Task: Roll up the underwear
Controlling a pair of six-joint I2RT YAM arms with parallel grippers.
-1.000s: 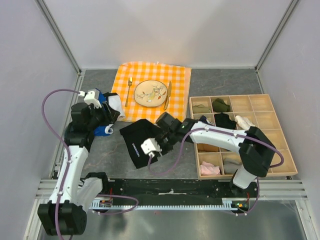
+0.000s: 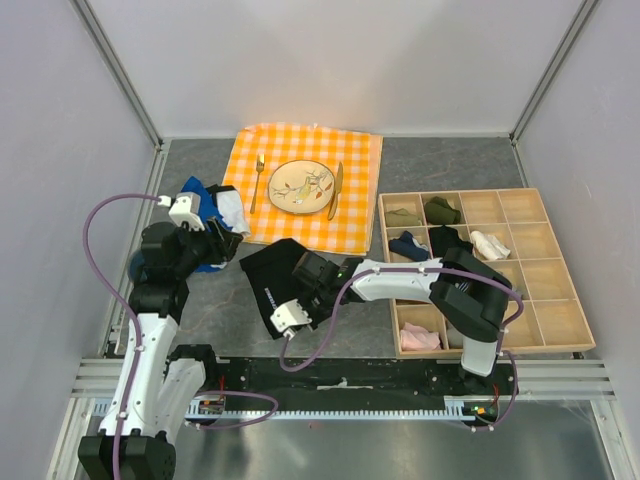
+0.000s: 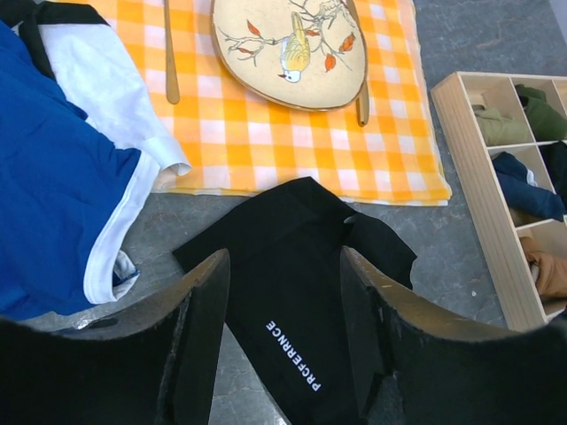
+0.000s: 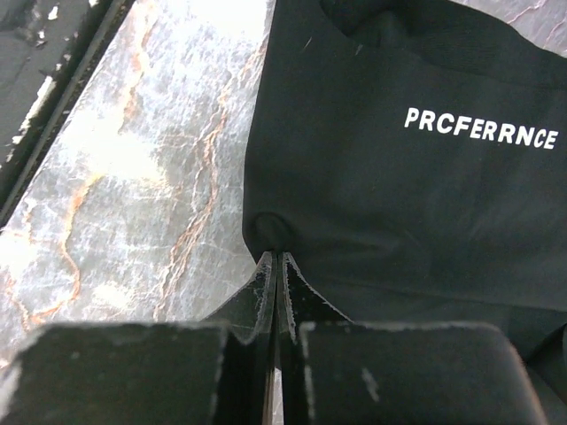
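The black underwear [image 2: 263, 281] lies spread on the grey surface below the checked mat, white lettering up in the right wrist view [image 4: 425, 195]. My right gripper is shut at the fabric's edge, its tips down at a small fold; whether any cloth is between them is hard to tell. My left gripper stands open above and left of the black cloth, nothing between its fingers, beside blue and white garments [image 3: 53, 204].
An orange checked mat [image 2: 250, 180] with a plate [image 2: 300, 187], fork and knife lies at the back. A wooden divided box [image 2: 540, 237] with folded clothes fills the right side.
Since a second ago my right arm has moved toward the front-left, down to the black underwear's edge. The left arm has shifted slightly.
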